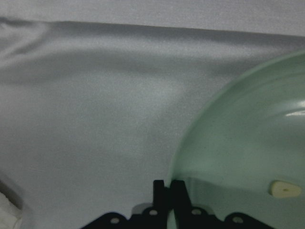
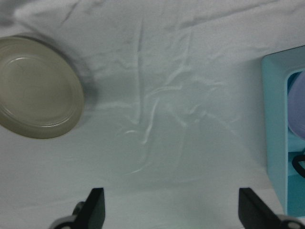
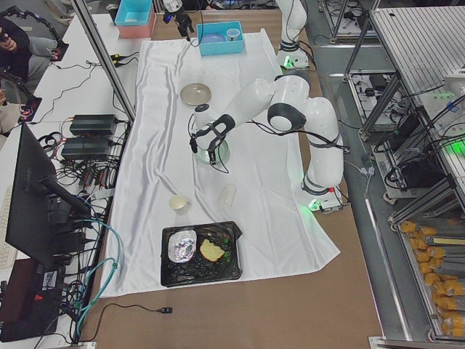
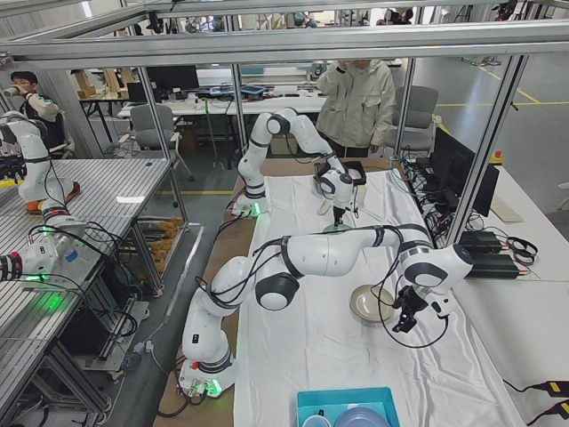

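My left gripper is closed at the rim of the green plate (image 1: 243, 138), its dark fingers together on the edge. A small pale piece (image 1: 285, 189) lies in that plate. In the camera left view the arm's wrist partly covers the plate. My right gripper stands open above the white cloth, between the beige plate (image 2: 40, 88) and the blue bin (image 2: 275, 129), with nothing between its fingers.
A black tray (image 3: 171, 273) with foil and a yellow item stands at the near end of the cloth. A cream cup (image 3: 178, 202) and a pale flat item (image 3: 227, 195) lie between tray and green plate. A monitor and cables line the left side.
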